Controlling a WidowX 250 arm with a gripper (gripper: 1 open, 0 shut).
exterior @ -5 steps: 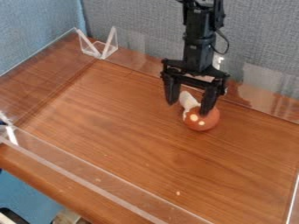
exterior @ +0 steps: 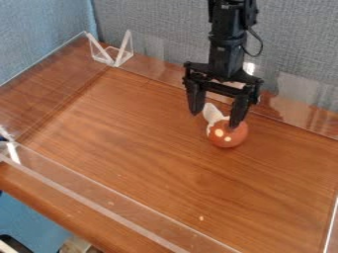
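Note:
My black gripper (exterior: 215,109) hangs open over the back right part of the wooden surface, its two fingers apart above a red-orange round object (exterior: 226,138) with pale spots. Beside that object, toward the back left, is a white piece (exterior: 211,114), partly behind the gripper; I cannot tell whether it is attached to the round object.
The wooden floor (exterior: 132,168) is mostly clear, bounded by low transparent walls. Clear brackets stand at the back left corner (exterior: 111,54) and at the left edge. Grey padded panels rise behind.
Over the last second my gripper has risen slightly from the round object.

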